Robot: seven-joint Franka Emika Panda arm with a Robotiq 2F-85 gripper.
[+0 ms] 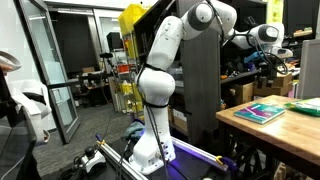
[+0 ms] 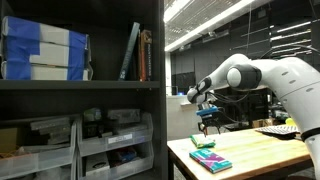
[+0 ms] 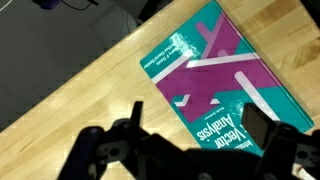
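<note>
A teal and purple book titled "Vector Analysis" (image 3: 215,80) lies flat on the wooden table (image 3: 60,110), close to the table's edge. The same book (image 1: 259,113) shows in the first exterior view, and again as a teal and pink book (image 2: 210,160) in the second. High above the table hangs my gripper, open, its two dark fingers spread wide in the wrist view with nothing held between them. The book is well below the fingers and untouched. Fingers and book's lower part overlap in the wrist view.
A second green-covered book or stack (image 2: 196,141) lies farther along the table. Beside the table stands a dark shelf unit (image 2: 105,99) with blue-white boxes (image 2: 45,48), upright books (image 2: 145,55) and clear bins (image 2: 115,135). Cardboard boxes (image 1: 262,86) sit behind the table.
</note>
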